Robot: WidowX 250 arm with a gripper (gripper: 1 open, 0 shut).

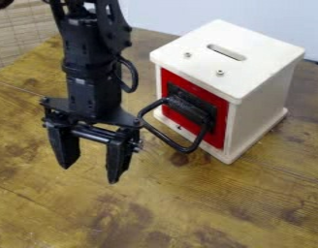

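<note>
My black gripper (90, 155) hangs over the wooden table at the left of the view, open with nothing between its fingers. To its right stands a white wooden box (259, 116) with a slot and two screws on its top. The box's front face (220, 134) is red and carries a black panel, with a black loop handle (186, 145) sticking out toward the gripper. The gripper is apart from the handle.
The wooden table (174, 208) is clear in front and at the lower left. A woven mat (16, 34) lies at the far upper left, and a pale wall is behind.
</note>
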